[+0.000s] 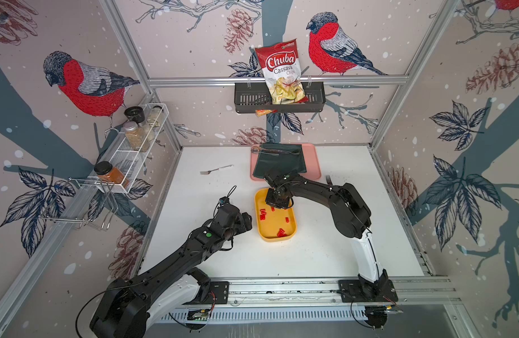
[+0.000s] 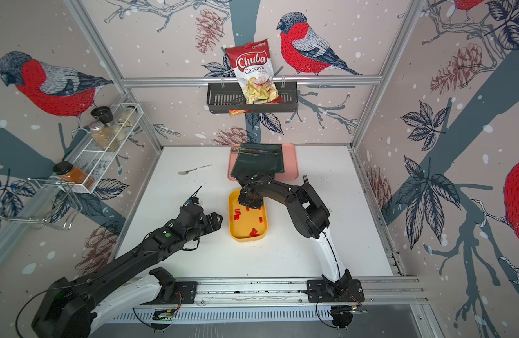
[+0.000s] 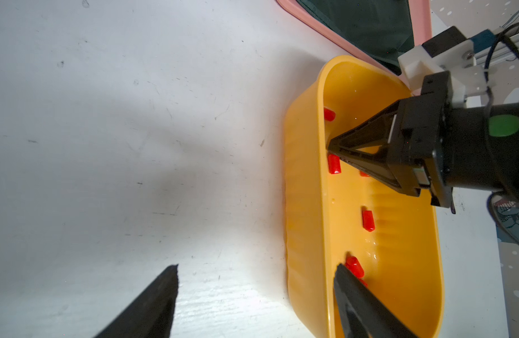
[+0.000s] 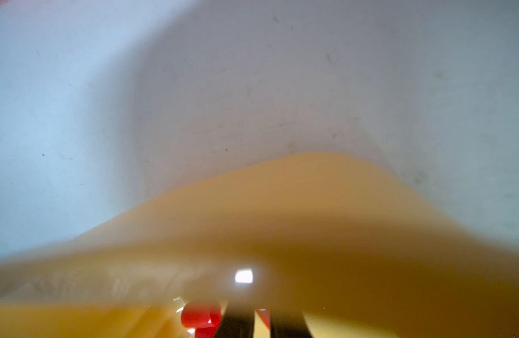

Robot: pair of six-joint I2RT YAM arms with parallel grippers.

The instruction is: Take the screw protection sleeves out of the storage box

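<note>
The yellow storage box (image 1: 259, 228) stands mid-table, with several small red sleeves (image 1: 281, 232) scattered over its floor. My right gripper reaches down inside the box near its far end. A narrow gap shows between its fingers, with a bit of red sleeve (image 4: 264, 316) visible there; whether the pads touch it is hidden. Beside them lies another red sleeve (image 4: 199, 315). In the left wrist view my left gripper is open and empty, just left of the box; its right finger (image 3: 349, 293) overlaps the near rim in that view.
Behind the box lies a pink tray (image 1: 313, 163) with a dark green cloth (image 1: 279, 163) and tongs on it. A fork (image 1: 217, 169) rests at the back left. Bare tabletop (image 1: 338, 253) extends right of the box, and more is free on the left.
</note>
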